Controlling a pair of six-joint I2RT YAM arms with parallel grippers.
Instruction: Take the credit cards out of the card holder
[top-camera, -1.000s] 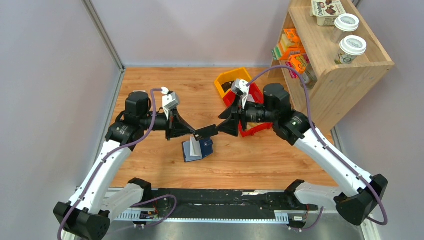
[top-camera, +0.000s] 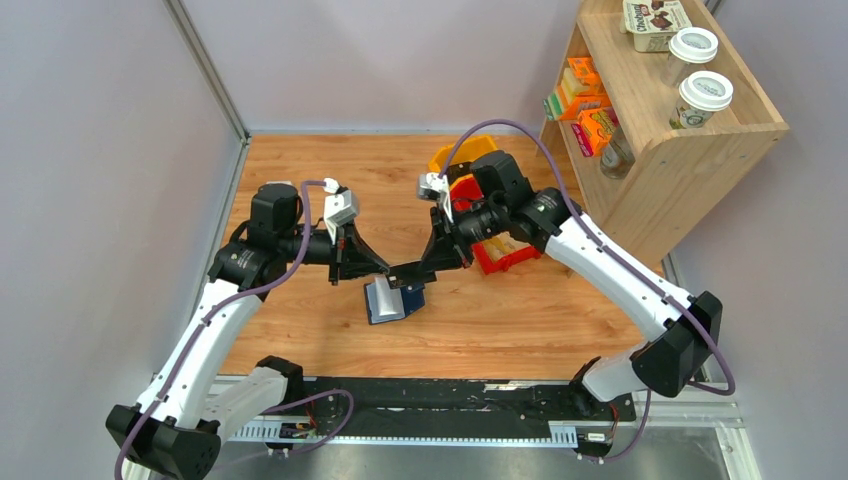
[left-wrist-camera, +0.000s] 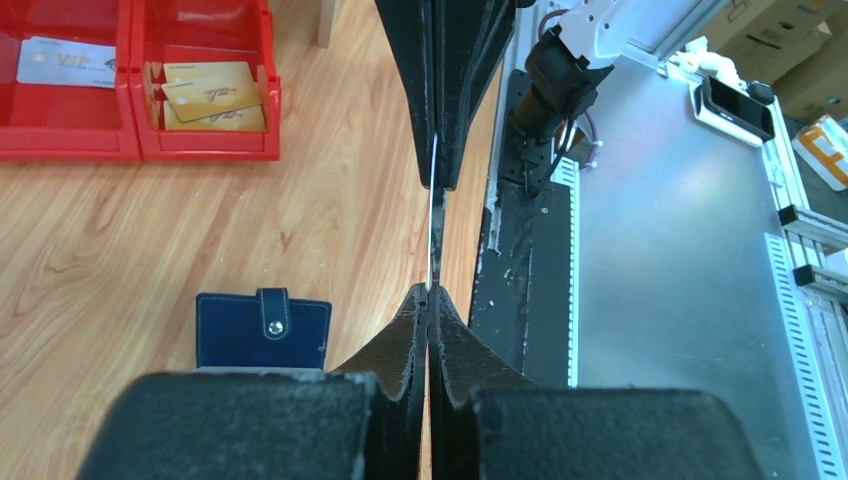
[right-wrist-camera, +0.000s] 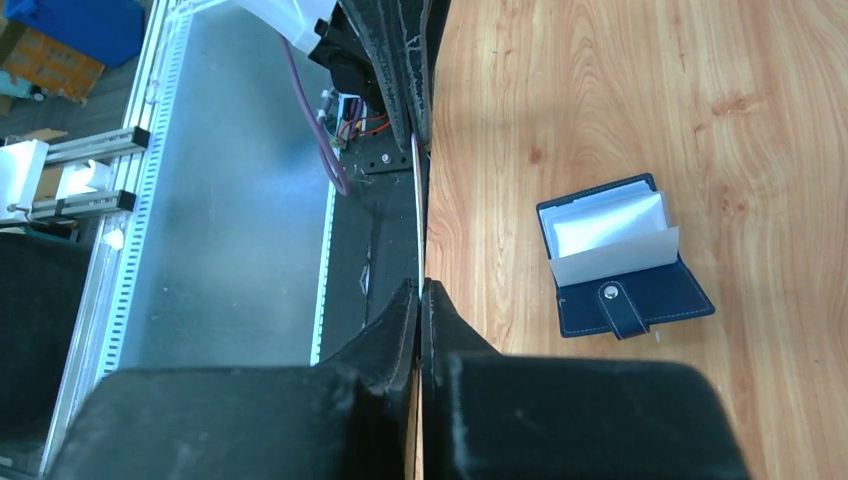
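Observation:
A thin dark card (top-camera: 405, 277) is held between both grippers in mid-air, edge-on in both wrist views. My left gripper (top-camera: 386, 268) is shut on one end, my right gripper (top-camera: 427, 266) on the other. Below lies the navy card holder (right-wrist-camera: 630, 300), open on the table, with pale sleeves (right-wrist-camera: 605, 225) showing; whether cards remain inside cannot be told.
Red trays (left-wrist-camera: 205, 145) with white and gold cards, and a yellow tray (top-camera: 448, 150), stand at the back right, beside a wooden shelf (top-camera: 700, 180). The table (top-camera: 320, 340) is clear around the holder.
My right gripper has moved left to meet the card and has closed on its end. The left arm and the holder have stayed put.

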